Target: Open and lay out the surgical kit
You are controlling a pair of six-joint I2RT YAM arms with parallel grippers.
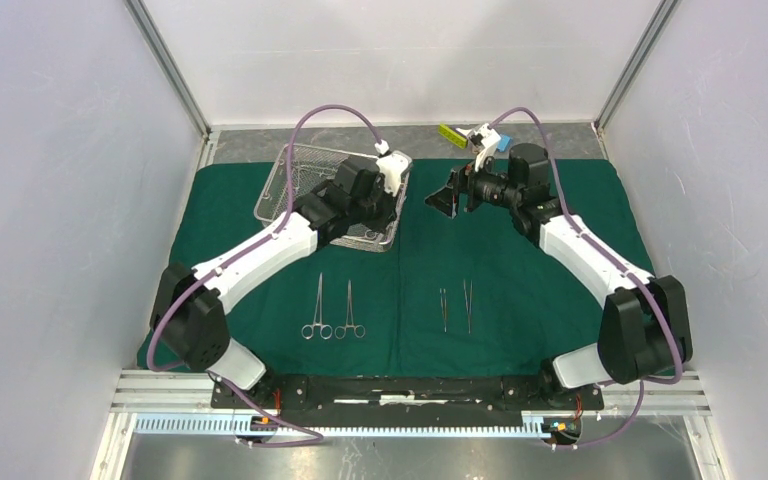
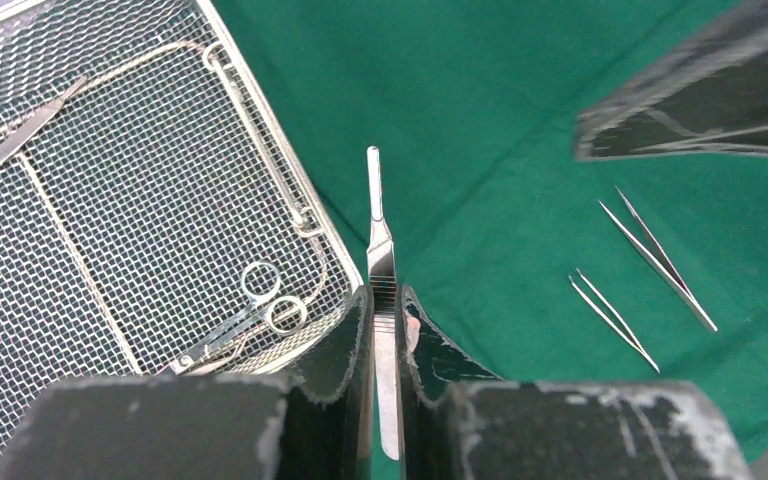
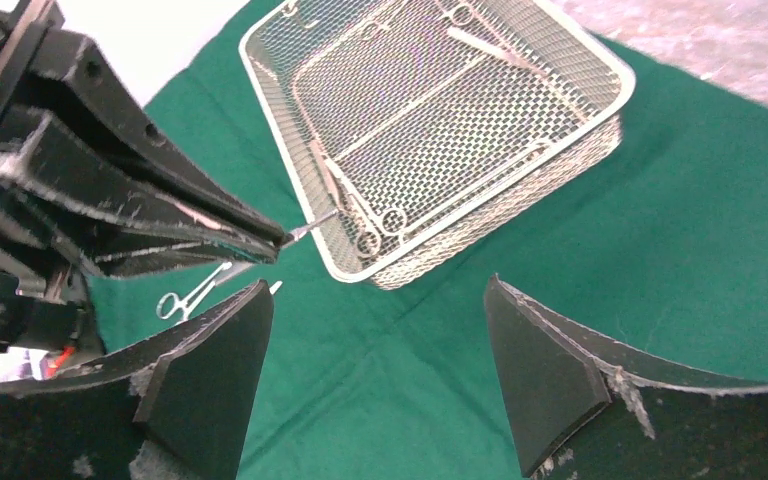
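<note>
A metal scalpel-like instrument [image 2: 381,250] is pinched in my left gripper; its slim end points away past the fingertips. In the right wrist view the left gripper comes in from the upper left, with the instrument's end [image 3: 312,224] poking out beyond it. My right gripper stands open, its fingers wide apart over green cloth and nothing between them. Behind the left arm is the wire-mesh tray [image 1: 403,190], holding ring-handled scissors [image 2: 260,302] and another slim metal instrument [image 2: 15,150].
On the green cloth [image 1: 550,320] lie two ring-handled clamps [image 1: 318,312] at front left and two tweezers [image 1: 468,305] right of centre. Small coloured blocks, one yellow [image 1: 451,136], sit on the grey strip at the back. The cloth's front right is clear.
</note>
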